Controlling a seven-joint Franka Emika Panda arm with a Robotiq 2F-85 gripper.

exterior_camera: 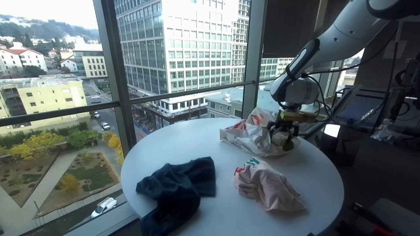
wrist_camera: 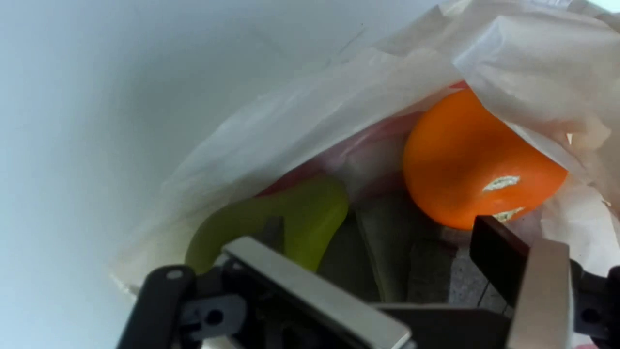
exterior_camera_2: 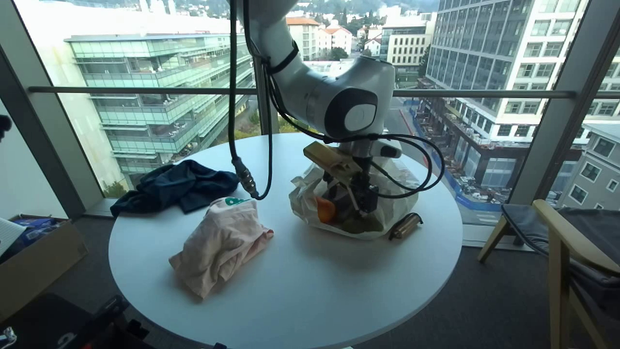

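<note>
A crumpled white plastic bag (exterior_camera: pixel 248 138) with red print lies open on the round table. Inside it, the wrist view shows an orange fruit (wrist_camera: pixel 465 157), partly under a fold of the bag, and a green pear (wrist_camera: pixel 279 215). Between them lies something dark and grey that I cannot make out. My gripper is open and reaches down into the bag's mouth. One finger stands beside the pear and hides its lower part; the other is just below the orange fruit. Nothing shows held between them.
A pink cloth (exterior_camera: pixel 269 185) and a dark blue cloth (exterior_camera: pixel 177 188) lie on the white table (exterior_camera: pixel 224 208). In the second exterior view, a small brown cylinder (exterior_camera_2: pixel 405 226) sits beside the bag. The table's front is clear there.
</note>
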